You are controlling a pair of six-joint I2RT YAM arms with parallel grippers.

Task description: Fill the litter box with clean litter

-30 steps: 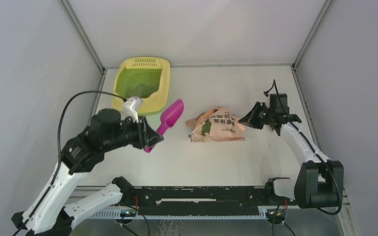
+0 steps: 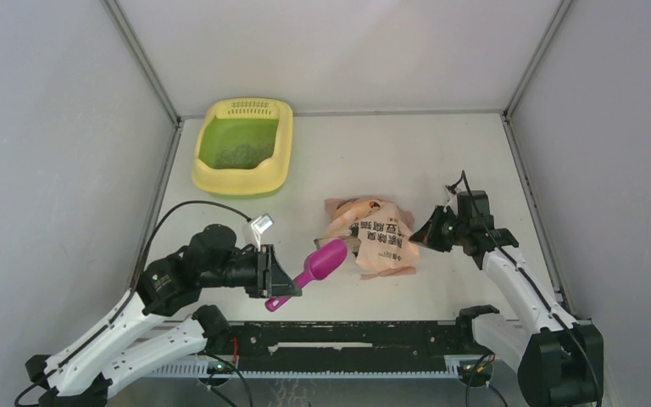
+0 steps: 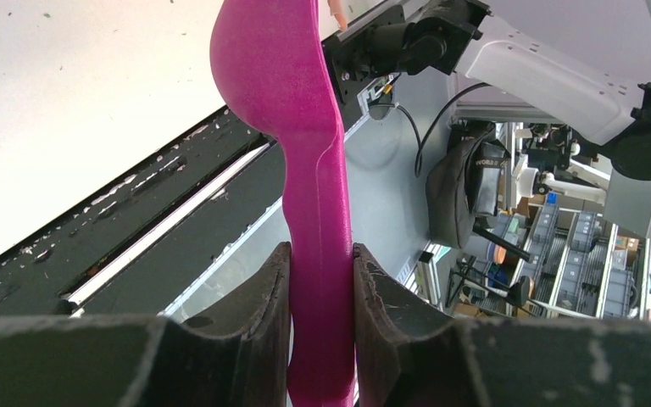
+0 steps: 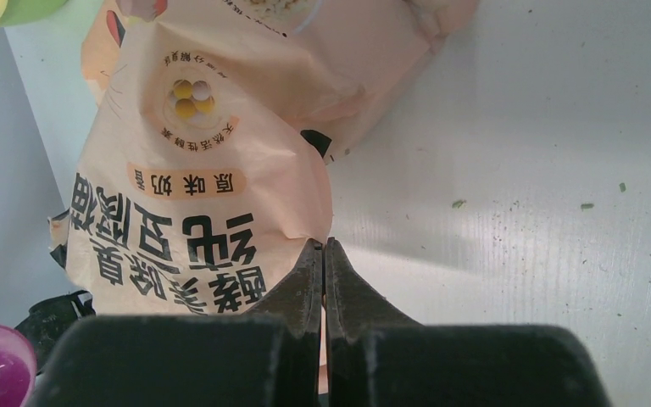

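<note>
My left gripper [image 2: 292, 290] is shut on the handle of a magenta scoop [image 2: 326, 259]; in the left wrist view the scoop [image 3: 267, 68] reaches up from between the fingers. Its bowl is just left of the pinkish paper litter bag [image 2: 383, 242], overlapping the bag's edge from above. At the bag's right side, my right gripper [image 2: 415, 239] is shut, pinching thin paper of the bag [image 4: 212, 203] at the fingertips [image 4: 305, 264]. The bag's opening faces left, mostly hidden in folds. At the back left stands the yellow litter box [image 2: 263, 176], with some greenish litter inside.
A black rail [image 2: 356, 335] runs along the table's front edge. Walls enclose the left, back and right. White tabletop [image 2: 373, 153] lies clear behind the bag, and a few green crumbs show in the right wrist view.
The left gripper has carried the scoop toward the front and right, nearer the bag. My right gripper has come frontward and slightly left, and the bag's upper side has shifted and spread frontward with it.
</note>
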